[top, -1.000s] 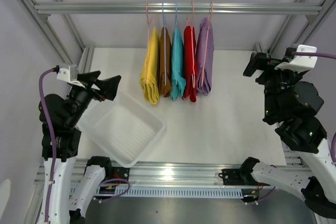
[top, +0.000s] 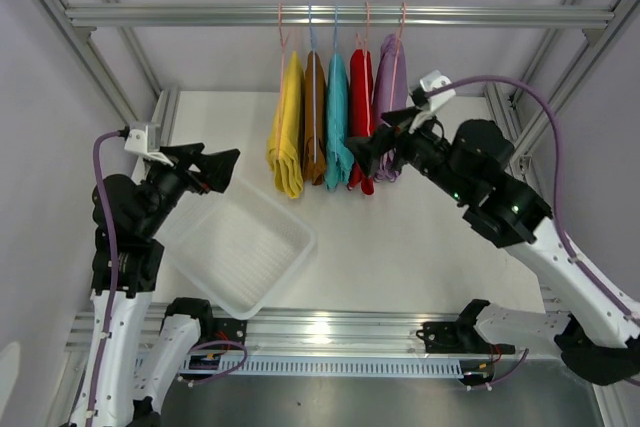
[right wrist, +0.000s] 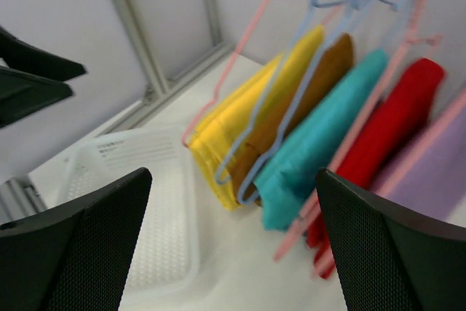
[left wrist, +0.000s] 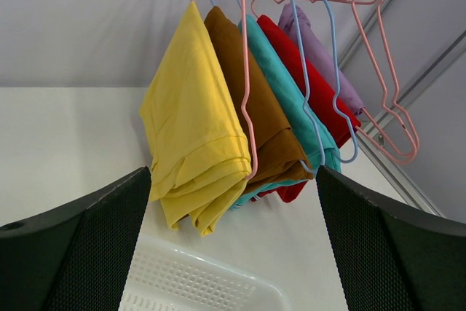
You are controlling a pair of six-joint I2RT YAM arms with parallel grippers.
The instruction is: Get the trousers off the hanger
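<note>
Five folded trousers hang on hangers from the rail: yellow, brown, teal, red and purple. My right gripper is open in front of the red and purple pairs, nothing seen between its fingers; its own blurred view shows pink and blue hangers close ahead. My left gripper stands open, left of the yellow pair. In the left wrist view the folds of cloth rest over the lower bars of the hangers.
A white slotted tray lies on the white floor board at front left, below my left gripper. The board's right half is clear. Aluminium profiles frame both sides.
My right arm has swung left from the right side to the hanging trousers. My left gripper has shifted slightly to the right.
</note>
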